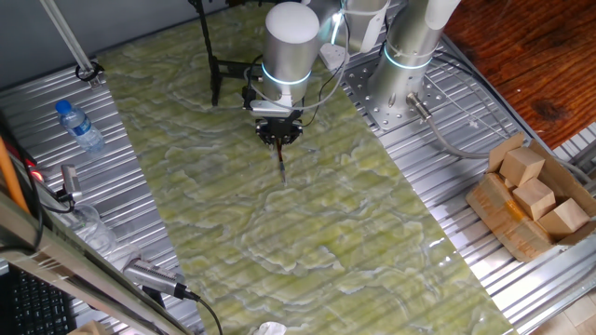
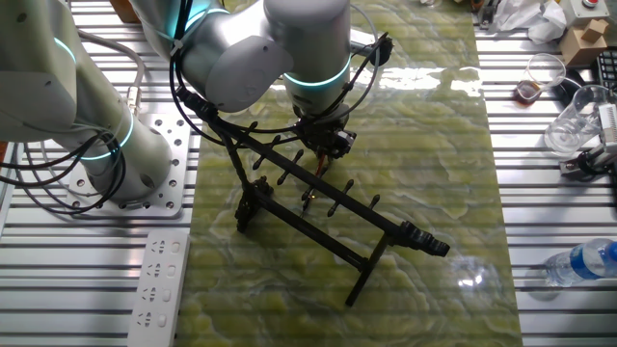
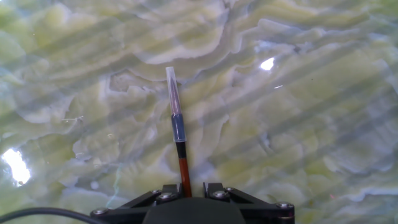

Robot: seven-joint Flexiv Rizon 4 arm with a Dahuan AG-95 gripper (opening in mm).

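A slim brush with a red-brown handle (image 3: 184, 171), a dark collar and a clear cap over its tip (image 3: 173, 90) extends out from my gripper. The gripper appears shut on the handle's end, though the black housing hides part of the grip. In exterior view 1 the gripper (image 1: 278, 140) points down over the green marbled mat (image 1: 307, 233), with the brush (image 1: 282, 166) slanting below it. From exterior view 2, the black rack (image 2: 318, 183) partly covers the brush. Whether the cap touches the mat cannot be told.
The black pegged rack (image 1: 215, 70) stands close beside the arm. A water bottle (image 1: 80, 127) lies left of the mat; a cardboard box (image 1: 507, 219) of wooden blocks sits on the right. Most of the mat is bare.
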